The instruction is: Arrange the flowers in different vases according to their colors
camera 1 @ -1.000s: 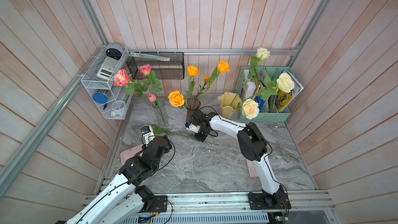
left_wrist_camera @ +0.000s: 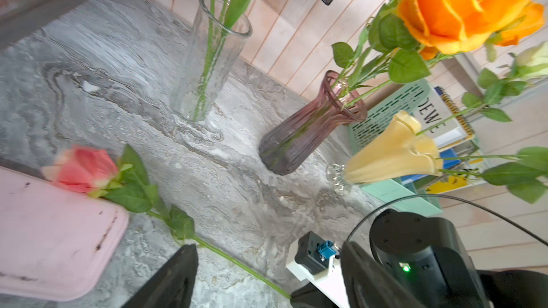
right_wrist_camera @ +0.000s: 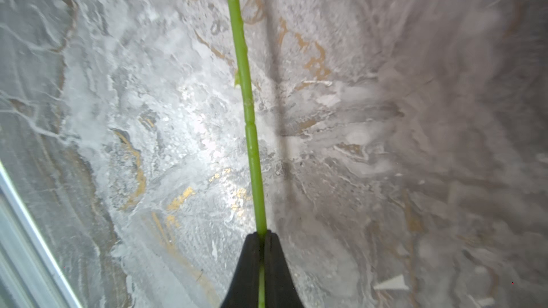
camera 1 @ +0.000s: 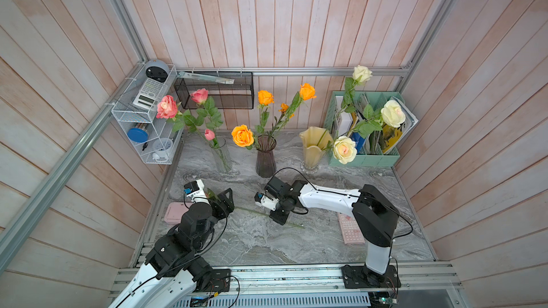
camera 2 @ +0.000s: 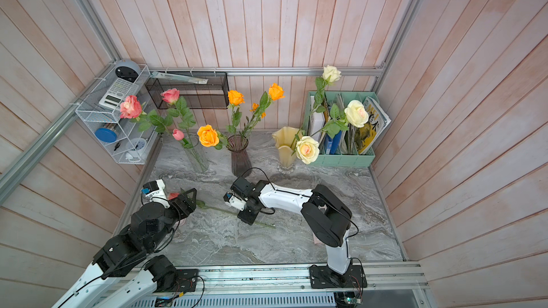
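Note:
A single pink rose [left_wrist_camera: 85, 168] lies along the table beside the pink case, its green stem [right_wrist_camera: 251, 125] running toward my right gripper. That gripper's fingertips are close together with the stem between them. My left gripper is open and empty; in the top left view its arm hides most of the bloom. At the back, the clear vase [camera 1: 222, 156] holds several pink roses, the purple vase [camera 1: 265, 159] orange ones, and the yellow vase [camera 1: 312, 148] white ones.
A pink case [left_wrist_camera: 51, 239] lies at left and a pink keyboard [camera 1: 350, 228] under the right arm. The green file box [camera 1: 365, 160] stands back right, a white wire rack [camera 1: 157, 156] back left. The table's front middle is bare.
My right gripper has moved toward the front edge, and the pink rose's stem has shifted forward with it. The left arm has drawn slightly forward and left.

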